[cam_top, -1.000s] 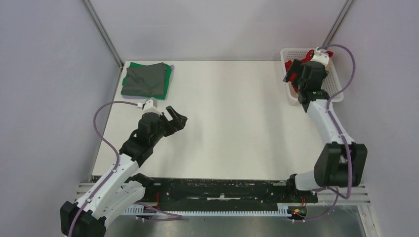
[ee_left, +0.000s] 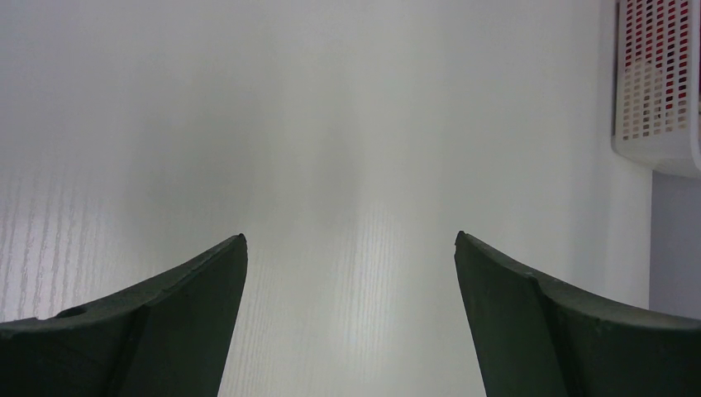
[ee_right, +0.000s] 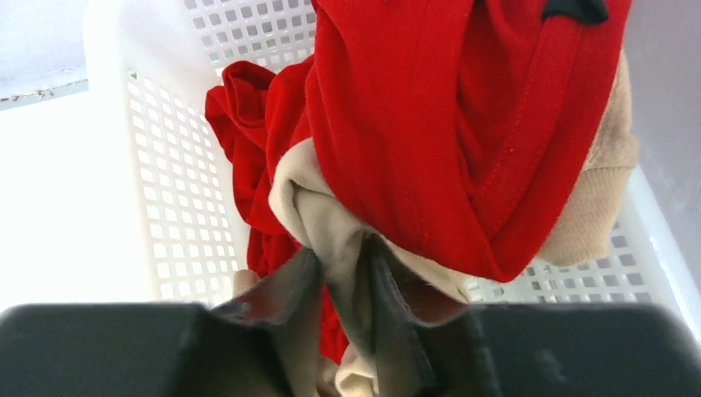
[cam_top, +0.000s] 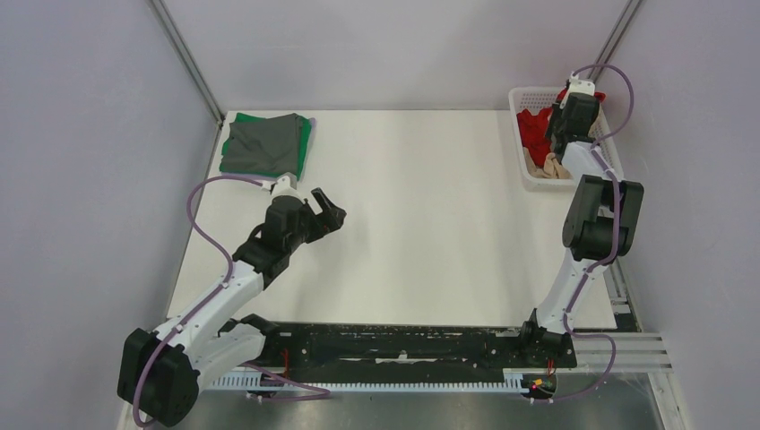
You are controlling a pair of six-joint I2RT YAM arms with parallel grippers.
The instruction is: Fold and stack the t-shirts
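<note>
In the back-right basket [cam_top: 527, 179] lie crumpled red cloth [ee_right: 388, 124] and beige cloth [ee_right: 318, 203]. My right gripper reaches down into it, its fingers close together around a fold of the beige cloth; whether they grip it firmly I cannot tell. Red fabric hangs over the beige just beyond the fingertips. A folded pile at the back left has a dark grey shirt [cam_top: 264, 145] on top, with green and purple edges showing underneath. Over the bare table, in front of that pile, my left gripper stands open and empty.
The white table [cam_top: 412, 215] is clear through its middle and front. The basket's perforated wall [ee_right: 182, 190] rises close on the left of my right gripper. Walls bound the table at the back and both sides.
My right arm has reached farther back and deeper into the basket, and its fingers have drawn together. The left arm has shifted slightly to the right.
</note>
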